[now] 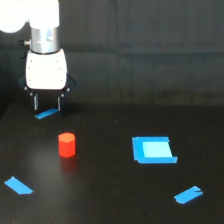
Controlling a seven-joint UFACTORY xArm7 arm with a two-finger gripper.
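A small red block (pixel 67 145) rests on the dark table, left of the middle. My gripper (pixel 47 102) hangs at the back left, fingers pointing down and spread apart with nothing between them. It is behind the red block and a little to its left, clear of it. To the right lies a square (pixel 139 143) outlined in blue, with a pale centre that has nothing on it.
Blue strips lie flat on the table: one at the front left (pixel 18 186), one at the front right (pixel 188 195), and one just below the gripper (pixel 47 114). A dark curtain (pixel 150 50) closes off the back. Between block and square the table is bare.
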